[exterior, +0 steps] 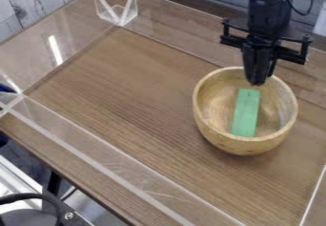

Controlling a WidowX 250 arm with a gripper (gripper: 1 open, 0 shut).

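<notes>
A black gripper (258, 73) hangs over the back rim of a round tan bowl (211, 120) at the right of the camera view, its fingers pointing down and looking shut, with nothing visible between them. A flat green bar (245, 113) lies inside the bowl.
A clear folded plastic piece (116, 9) stands at the back left of the wooden table (102, 96). The middle and left of the table are otherwise bare. A black cable-like part (32, 217) is at the bottom-left corner, off the table.
</notes>
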